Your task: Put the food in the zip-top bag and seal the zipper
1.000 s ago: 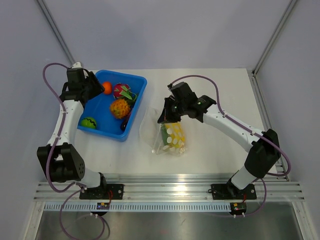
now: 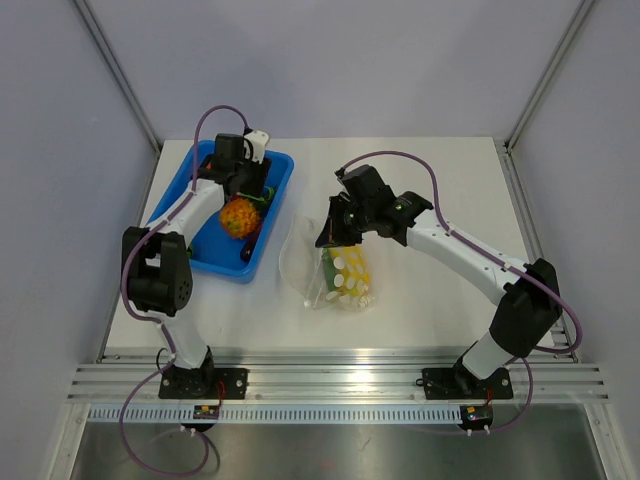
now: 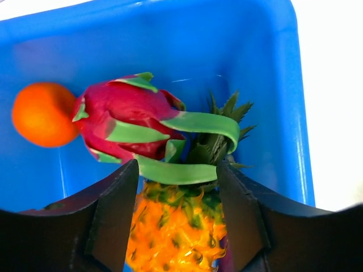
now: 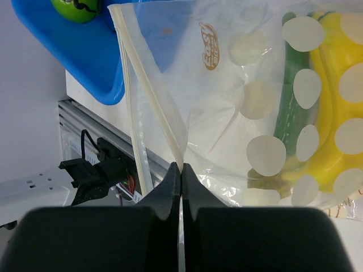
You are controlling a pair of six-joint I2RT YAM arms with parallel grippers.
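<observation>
My left gripper hangs part open over the blue bin (image 2: 215, 260), its fingers either side of a green leaf of the dragon fruit (image 3: 127, 113), above the pineapple (image 3: 176, 226); I cannot tell whether it touches them. An orange (image 3: 44, 113) lies beside the dragon fruit. My right gripper is shut on the edge of the zip top bag (image 4: 221, 113), which holds yellow and green items seen through its dotted plastic.
In the right wrist view a green fruit (image 4: 76, 8) lies in the bin. The table (image 2: 440, 170) is clear behind and right of the bag; metal rails run along its edges.
My left gripper has moved right, from the bin's left edge to over the dragon fruit and pineapple. The right arm and bag have not visibly moved.
</observation>
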